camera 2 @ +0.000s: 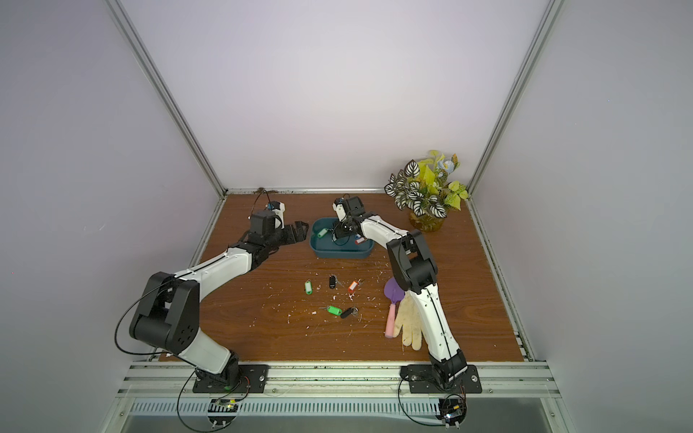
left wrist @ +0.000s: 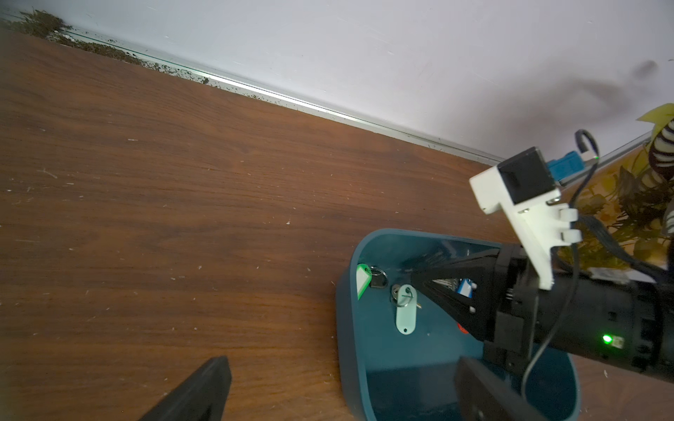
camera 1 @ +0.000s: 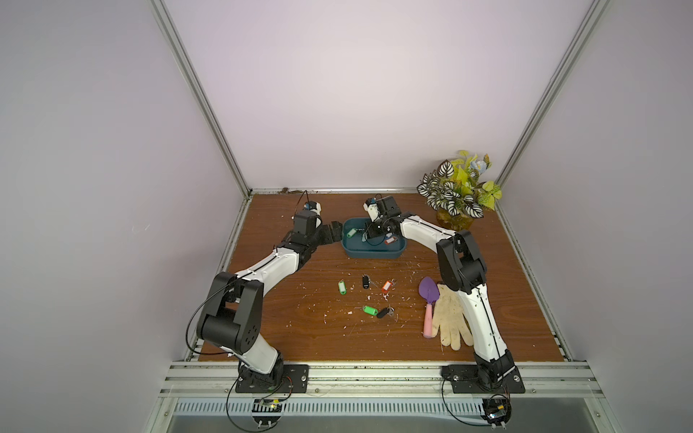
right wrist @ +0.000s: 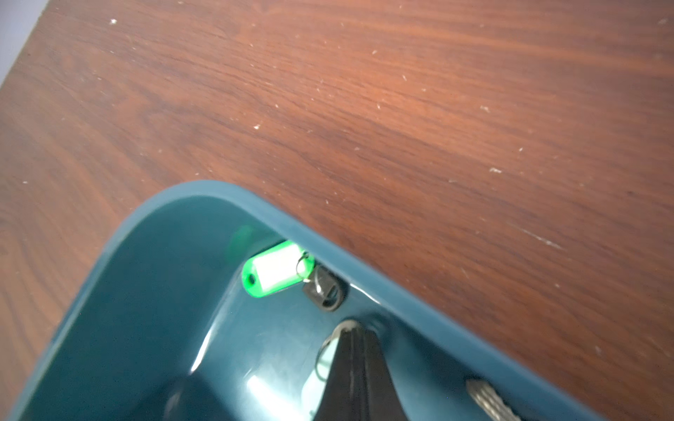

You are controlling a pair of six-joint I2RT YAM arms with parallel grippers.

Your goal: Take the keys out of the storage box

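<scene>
The teal storage box [camera 1: 373,252] stands at the back middle. Inside its far-left corner, a green-framed key tag [right wrist: 278,269] lies by a dark key piece [right wrist: 325,287]. A pale key tag [left wrist: 405,319] with a ring is right under the tips of my right gripper, which reaches into the box with its fingers [right wrist: 344,386] pressed together. Whether they pinch the ring cannot be told. A red-edged tag [camera 1: 390,239] is partly hidden by that gripper. My left gripper is open and empty, left of the box, its fingers [left wrist: 207,386] spread wide.
On the table in front lie a green tag [camera 1: 342,287], a black key [camera 1: 366,281], an orange tag [camera 1: 387,286], a second green tag [camera 1: 370,310] and another black key [camera 1: 383,313]. A purple trowel [camera 1: 428,291], glove [camera 1: 451,321] and plant [camera 1: 462,187] are at right.
</scene>
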